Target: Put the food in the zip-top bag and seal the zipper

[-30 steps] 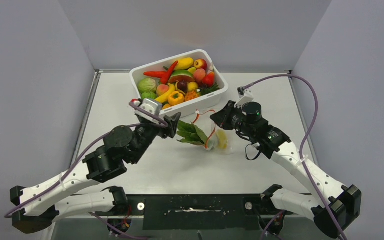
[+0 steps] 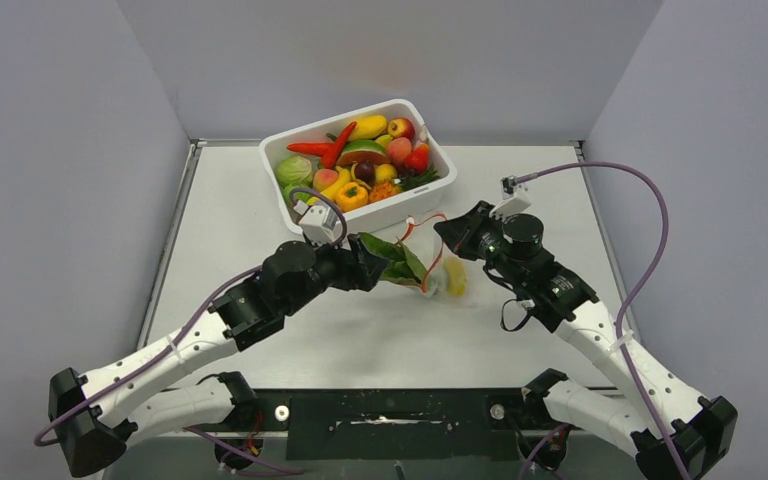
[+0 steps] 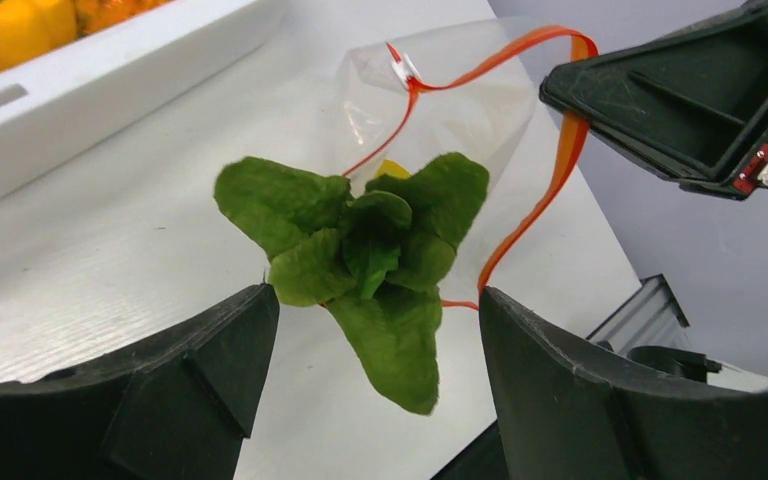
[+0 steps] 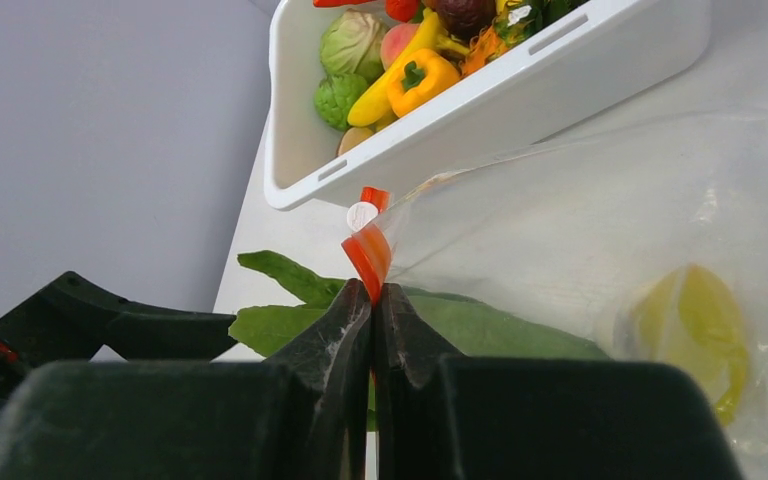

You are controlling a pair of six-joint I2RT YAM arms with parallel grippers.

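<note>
A clear zip top bag (image 3: 480, 115) with an orange zipper (image 3: 535, 205) around its mouth hangs from my right gripper, which is shut on the orange rim. Leafy greens (image 3: 370, 235) poke out of the bag's mouth, their stems inside it. Deeper in the bag lies a yellow food piece (image 4: 695, 335). A white slider (image 4: 361, 215) shows on the zipper. My left gripper is open in front of the leaves, its fingers to either side with nothing held between them.
Behind the bag stands a white bin (image 2: 290, 215) full of play fruit and vegetables, close to both grippers. The table's front (image 2: 390, 350) and left side are clear.
My left gripper has moved right, close to the leaves. The right gripper has shifted slightly right, drawing the bag and its contents along.
</note>
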